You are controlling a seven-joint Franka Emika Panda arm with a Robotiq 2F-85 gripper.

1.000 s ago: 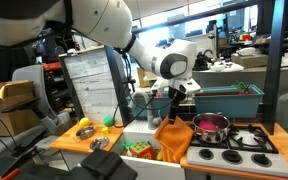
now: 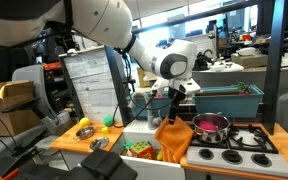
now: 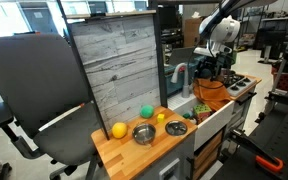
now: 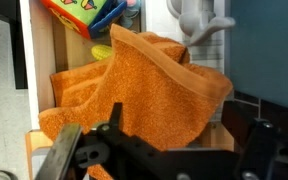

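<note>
An orange cloth (image 4: 134, 95) lies rumpled across the drawer edge and the counter, filling the middle of the wrist view. In the first exterior view the same cloth (image 2: 172, 138) drapes between the sink area and the stove, partly down into the drawer. My gripper is above the cloth with its dark fingers wide apart at the bottom of the wrist view. It is open, with nothing held. In the first exterior view, the gripper (image 2: 174, 100) hangs over the cloth's upper end.
An open drawer (image 2: 141, 151) holds colourful packages. To the right are a stove (image 2: 234, 148) and a pot (image 2: 211, 126) on it. A teal box (image 2: 229, 102) stands behind. Bowls, a yellow ball (image 3: 119, 130) and other small items occupy the left counter.
</note>
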